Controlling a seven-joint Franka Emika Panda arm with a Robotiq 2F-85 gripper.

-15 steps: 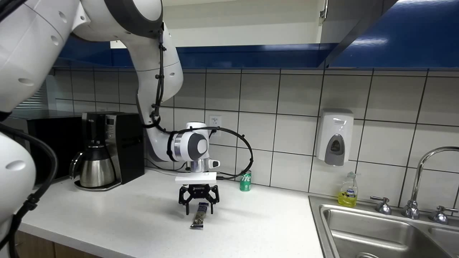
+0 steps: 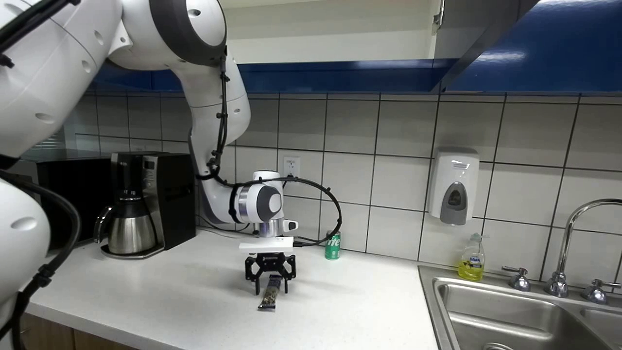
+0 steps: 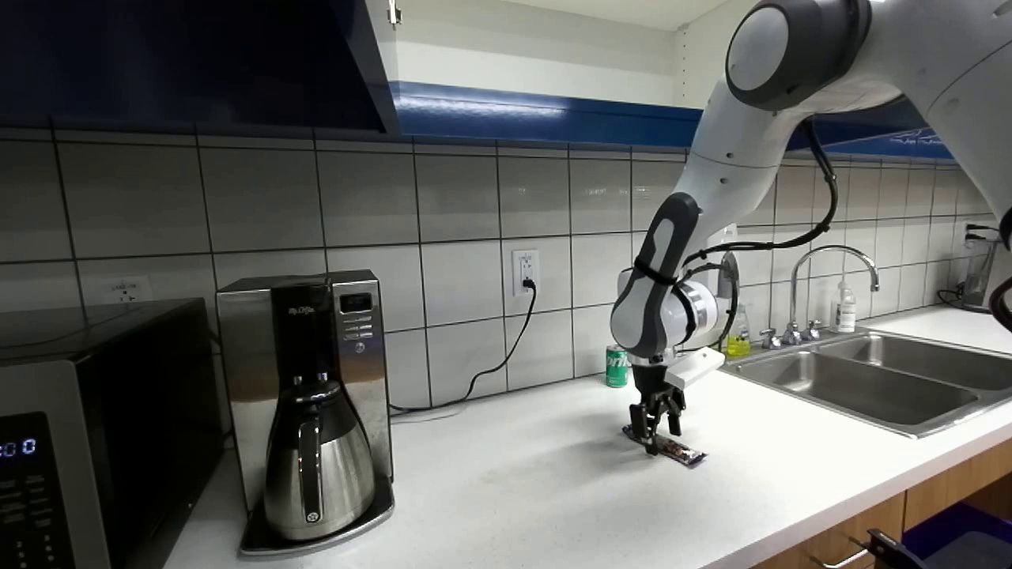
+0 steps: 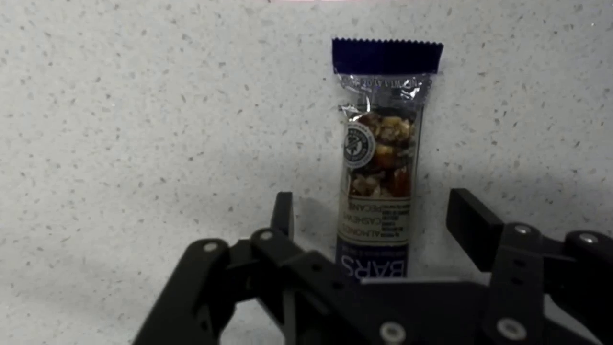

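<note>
A wrapped nut bar [image 4: 379,166] with dark blue ends lies flat on the white counter. In the wrist view its near end is hidden behind the gripper's black body. My gripper straddles the bar, one finger on each side, with bare counter showing between the bar and both fingers. It stands part open and holds nothing. From outside, the gripper [image 2: 271,286] points straight down over the bar's back half, and the bar [image 2: 269,294] sticks out toward the counter's front. The second exterior view shows the fingertips low, close to the counter beside the bar [image 3: 678,450].
A green can [image 2: 332,247] stands by the tiled wall, behind and right of the gripper. A coffee maker [image 3: 303,408] and a microwave [image 3: 104,427] occupy the left. At right is the sink [image 2: 507,309], with a soap bottle [image 2: 471,259] behind it. Counter around the bar is clear.
The gripper has come down slightly toward the counter, and its fingers stand closer together than before. The bar lies in the same place.
</note>
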